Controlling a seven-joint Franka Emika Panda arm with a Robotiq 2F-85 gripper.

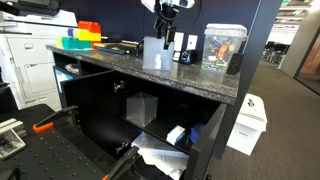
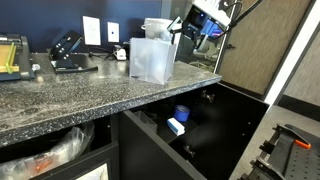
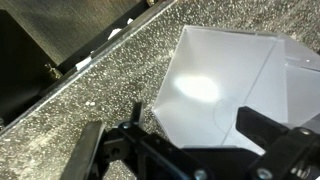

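Observation:
A white translucent bin (image 1: 157, 54) stands upright on the speckled stone counter (image 1: 205, 81). My gripper (image 1: 163, 37) hangs just above its top, pointing down. In exterior view 2 the same bin (image 2: 152, 64) is near the counter's edge, the arm reaching in from the right. From the wrist, the bin (image 3: 205, 90) lies below and between my spread fingers; the fingers are open. Whether a finger reaches inside its rim cannot be told.
A clear tub with coloured contents (image 1: 222, 48) stands right of the bin, with a dark object (image 1: 234, 64) beside it. Coloured blocks (image 1: 80, 37) sit at the counter's far left. Below, the open cabinet holds a clear container (image 1: 142, 108), a blue item (image 1: 196, 133) and white bags (image 1: 160, 155).

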